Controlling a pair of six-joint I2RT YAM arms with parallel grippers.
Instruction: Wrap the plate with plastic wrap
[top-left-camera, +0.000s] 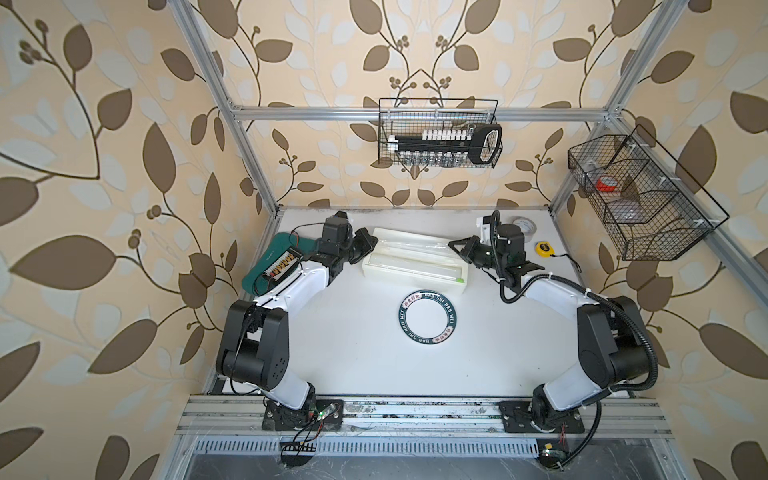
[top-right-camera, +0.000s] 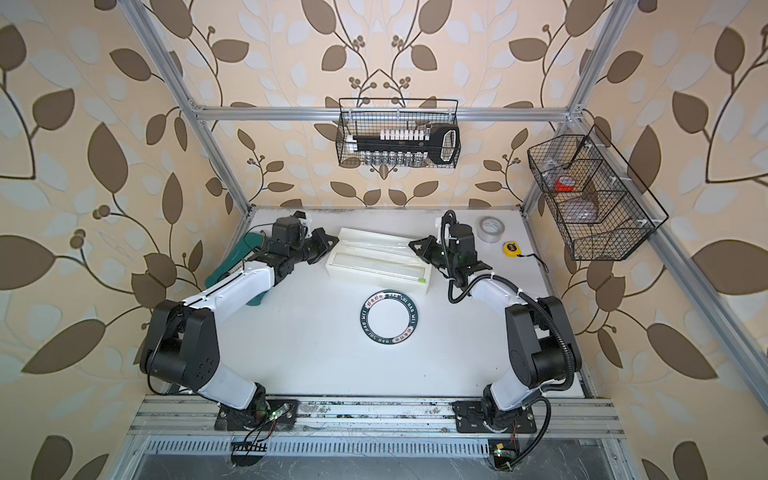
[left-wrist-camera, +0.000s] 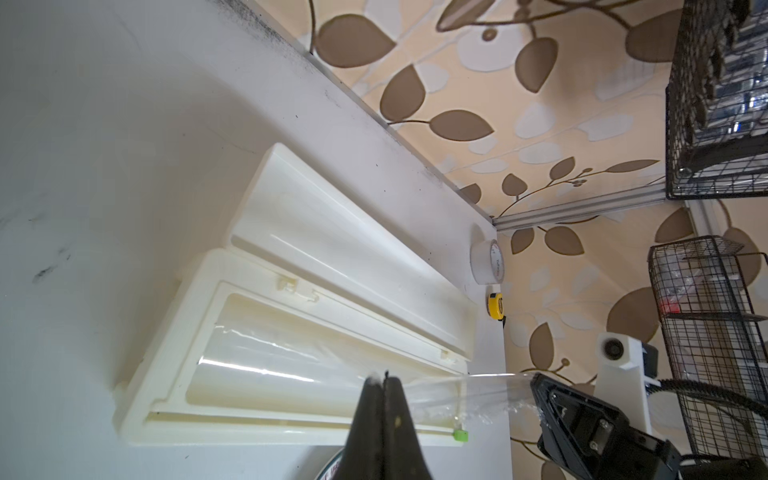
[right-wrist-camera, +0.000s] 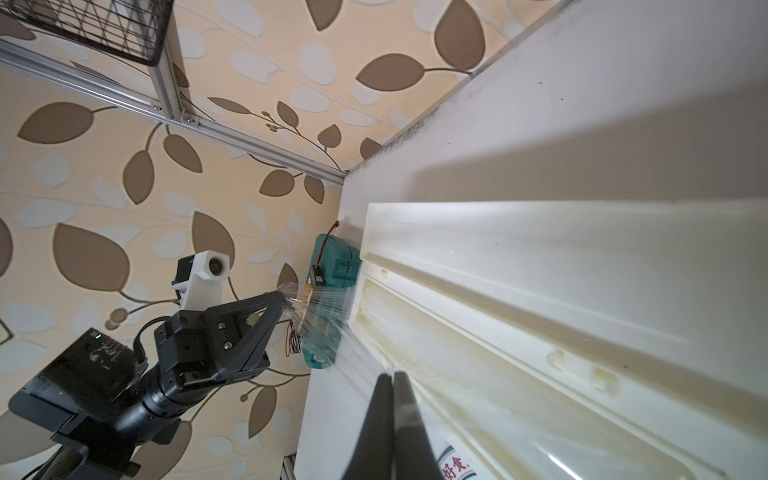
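Observation:
The plate (top-left-camera: 404, 324), white with a dark green patterned rim, lies flat in mid-table. Behind it the white wrap dispenser (top-left-camera: 388, 276) stands with its lid folded back, its right end turned toward the front. Clear plastic wrap (left-wrist-camera: 480, 390) stretches above the dispenser between my two grippers. My left gripper is above the left end, shut on the film, which fans out from its tips in the right wrist view. My right gripper is above the right end, also shut on the film, seen gathered at its tips in the left wrist view.
A green case (top-left-camera: 254, 272) with a small device lies at the left edge. A tape roll (top-right-camera: 490, 229) and a yellow tape measure (top-left-camera: 545, 249) sit at the right back. Wire baskets (top-left-camera: 438, 133) hang on the wall. The front of the table is clear.

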